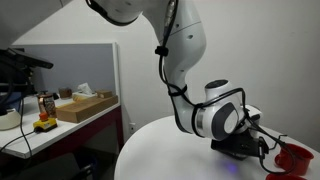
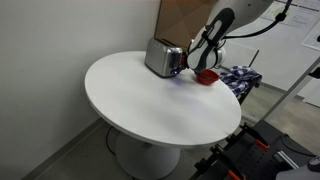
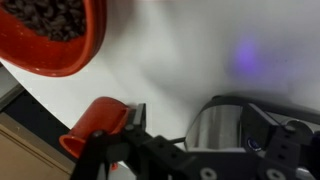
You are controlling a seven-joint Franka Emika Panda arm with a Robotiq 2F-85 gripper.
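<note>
My gripper reaches in from the bottom of the wrist view, its two dark fingers standing wide apart with nothing gripped between them. A silver and black toaster (image 3: 215,127) lies partly behind it. In exterior view 2 the toaster (image 2: 163,58) stands at the far side of the round white table, and my gripper (image 2: 186,64) is close beside it. Whether they touch cannot be told. From exterior view 1, the arm mostly hides the toaster and the gripper (image 1: 242,147) is low over the table.
A red bowl (image 3: 92,45) of dark beans and a red cup (image 3: 98,117) stand near the gripper. The cup (image 1: 294,158) is at the right in exterior view 1. Much of the white table (image 2: 150,95) is bare. A patterned cloth (image 2: 238,80) lies past the bowl.
</note>
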